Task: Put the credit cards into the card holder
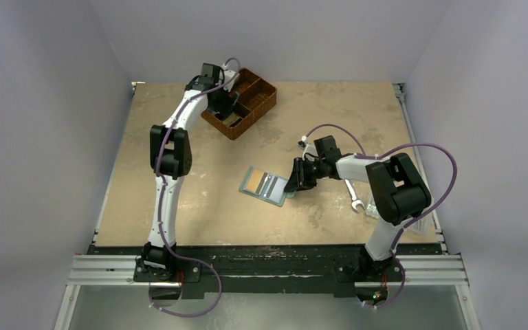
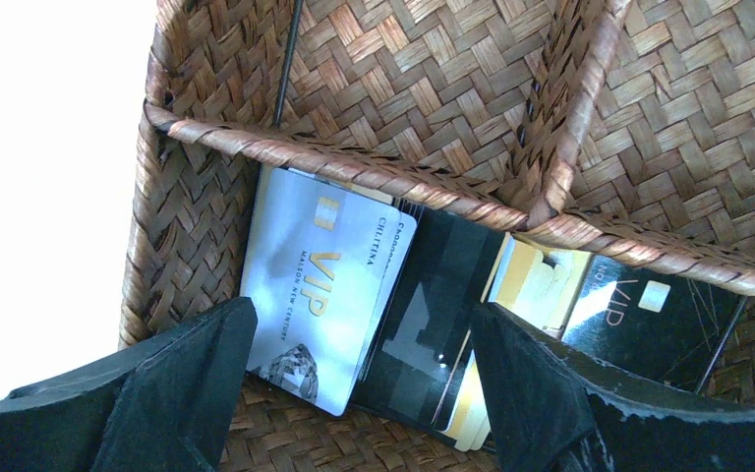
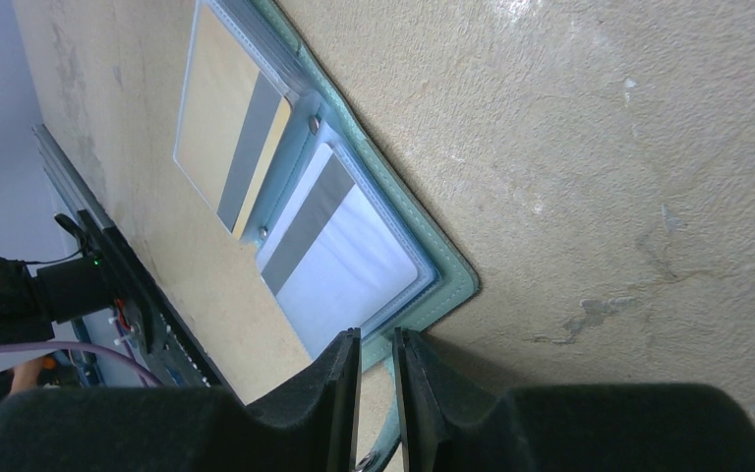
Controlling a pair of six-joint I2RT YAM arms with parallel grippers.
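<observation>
My left gripper (image 1: 227, 108) is over the basket's left part, its fingers wide open and nothing held. Between and below its fingers, the left wrist view shows a silver VIP card (image 2: 329, 285), a black card (image 2: 423, 320), yellowish cards (image 2: 541, 285) and another dark VIP card (image 2: 649, 320) in one compartment. On the table lies the pale blue card holder (image 1: 264, 185), with a gold card (image 3: 221, 113) and a white card (image 3: 349, 251) in its pockets. My right gripper is at its corner, fingers slightly apart; a thin teal strip shows between them.
The woven basket (image 1: 252, 122) has several compartments; its dividing rim (image 2: 334, 167) runs close beyond the left fingers. A wrench (image 1: 355, 198) lies beneath the right arm, beside clear items (image 1: 372, 209). Bare table surrounds the holder.
</observation>
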